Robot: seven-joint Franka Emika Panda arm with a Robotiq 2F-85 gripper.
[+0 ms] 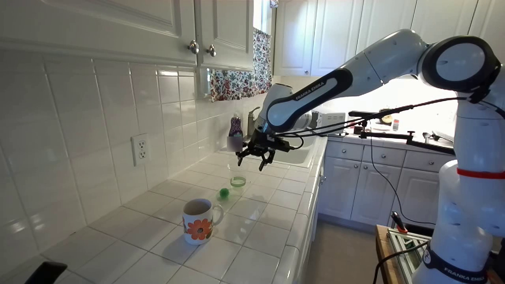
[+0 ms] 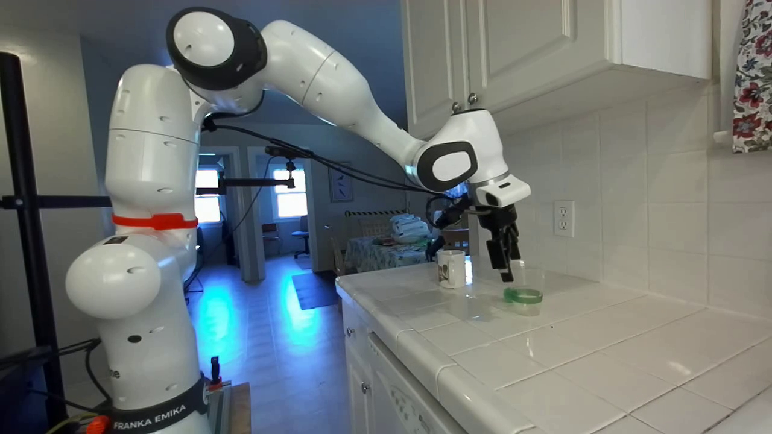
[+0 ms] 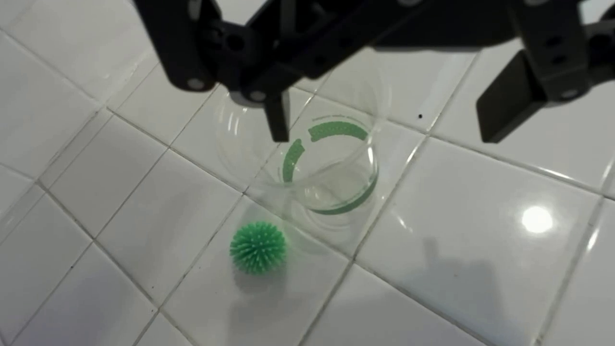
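Observation:
My gripper is open above the counter, its two fingertips wide apart with nothing held between them. Below it in the wrist view stands a clear cup (image 3: pixel 377 153) with green markings near its base. Just beside the cup lies a spiky green ball (image 3: pixel 258 248) on the tiles. In exterior view 1 the ball (image 1: pixel 223 192) sits on the near side of the cup (image 1: pixel 237 180), and a white mug (image 1: pixel 197 227) with an orange flower stands closer to the camera. Exterior view 2 has the mug (image 2: pixel 452 269) behind the gripper (image 2: pixel 508 275); the ball cannot be made out there.
White tiles cover the counter (image 1: pixel 265 220), whose front edge drops to the floor. A tiled wall with an outlet (image 1: pixel 140 149) runs along the back. Beyond the gripper are a purple bottle (image 1: pixel 235 127) and the sink (image 1: pixel 303 156). Cabinets hang overhead.

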